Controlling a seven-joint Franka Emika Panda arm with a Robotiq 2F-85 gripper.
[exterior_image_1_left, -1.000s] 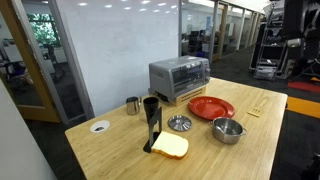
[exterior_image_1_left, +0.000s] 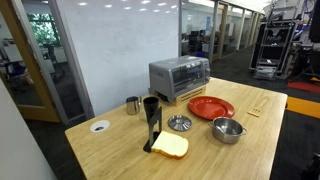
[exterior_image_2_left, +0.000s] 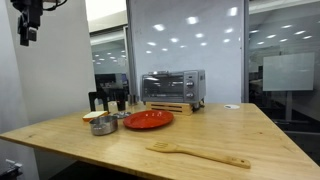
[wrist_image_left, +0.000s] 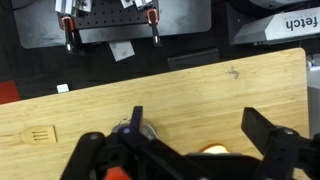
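Observation:
My gripper reaches in from the bottom of the wrist view, its two dark fingers spread wide, so it stands open. In exterior view 2 the gripper (exterior_image_2_left: 27, 38) hangs at the upper left, high above the table and apart from everything on it. A slice of bread (exterior_image_1_left: 171, 145) lies near the front of the wooden table (exterior_image_1_left: 112, 150). To its right are a small metal pot (exterior_image_1_left: 228, 131) and a red plate (exterior_image_1_left: 212, 107). A wooden spatula (exterior_image_2_left: 198, 154) lies flat on the tabletop.
A toaster oven (exterior_image_1_left: 179, 75) stands at the back on a wooden rack. A tall black object (exterior_image_1_left: 153, 122) rises behind the bread, with a metal cup (exterior_image_1_left: 132, 105) and a shiny lid-like disc (exterior_image_1_left: 179, 122) nearby. The table's right part is mostly clear in exterior view 2.
In exterior view 1 the arm has moved up and right, nearly out of the picture. The objects on the table stand where they were.

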